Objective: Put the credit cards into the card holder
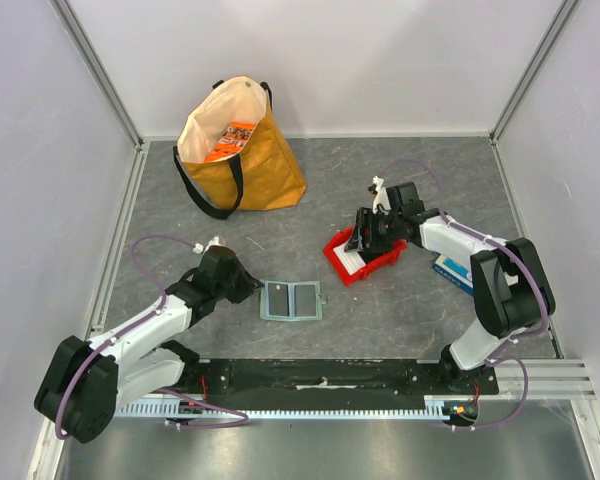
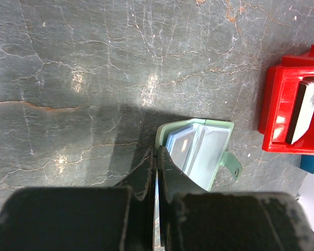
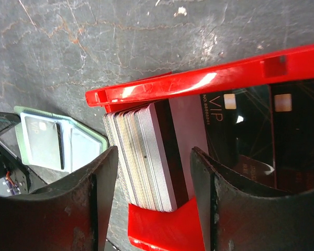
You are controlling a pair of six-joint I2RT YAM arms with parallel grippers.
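The card holder (image 1: 305,300) lies open at the centre front, clear sleeves facing up. My left gripper is shut at its near edge; nothing else shows clearly between its fingers. The red tray (image 1: 339,268) sits right of centre, holding a packed stack of cards (image 3: 141,157) and black VIP cards (image 3: 240,130). My right gripper stands open over the stack, one finger to either side in its wrist view. Whether the fingertips touch the cards I cannot tell.
A yellow tote bag (image 1: 270,170) with orange contents stands at the back left. A blue-and-white box (image 1: 452,272) lies right of the tray, partly under the right arm. The middle back of the table is clear.
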